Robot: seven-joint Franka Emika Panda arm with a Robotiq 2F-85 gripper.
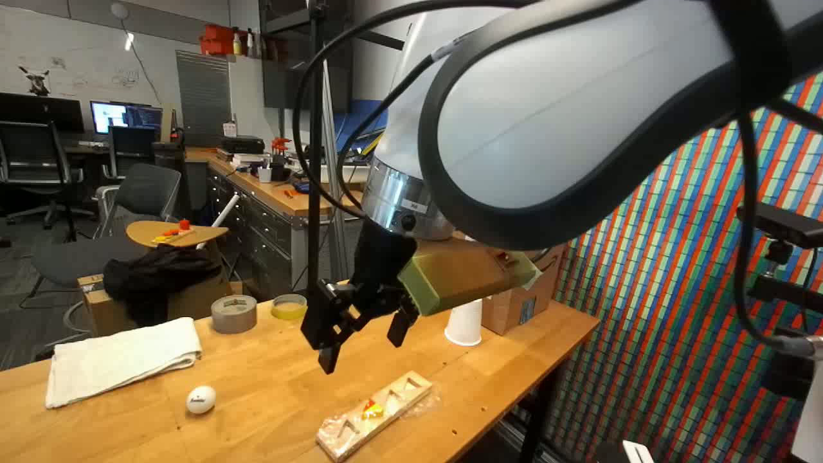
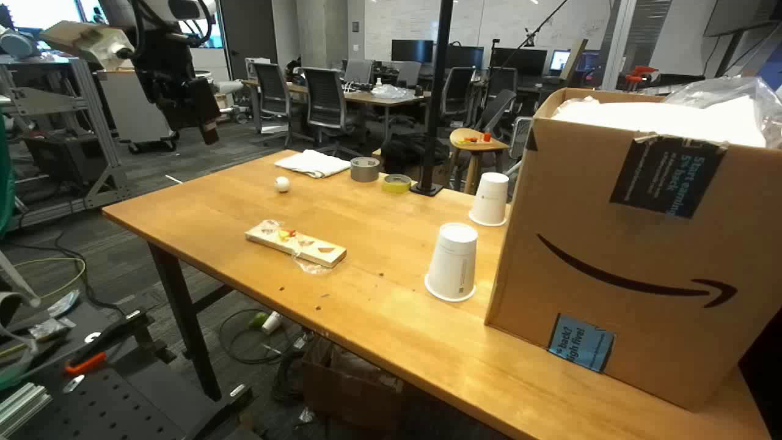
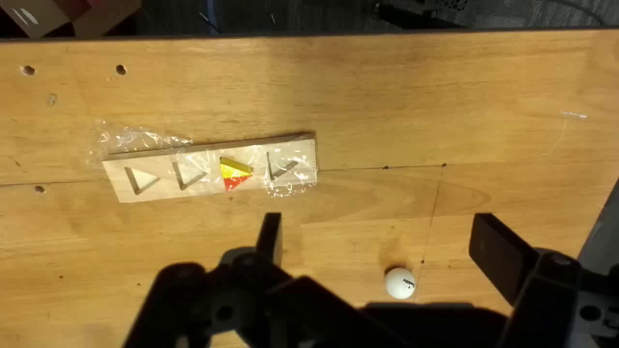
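Note:
My gripper is open high above the table, its two black fingers wide apart with nothing between them. In exterior view 1 the gripper (image 1: 362, 356) hangs over the table's middle. A white ball (image 3: 400, 283) with dark print rests on the wood, seen below the gap between the fingertips in the wrist view. A pale wooden board (image 3: 156, 188) with a row of triangular recesses lies on the table (image 2: 374, 293); a yellow and red piece (image 3: 235, 174) sits at one recess. Clear plastic film (image 3: 139, 138) clings around the board.
A folded white cloth (image 1: 127, 359), grey tape (image 1: 233, 314) and yellow tape (image 1: 289, 306) lie along the back. Two upturned white cups (image 2: 452, 264) (image 2: 489, 199) stand beside a large cardboard box (image 2: 638, 293). A black post (image 2: 434, 110) rises from the table. Bare wood surrounds the ball.

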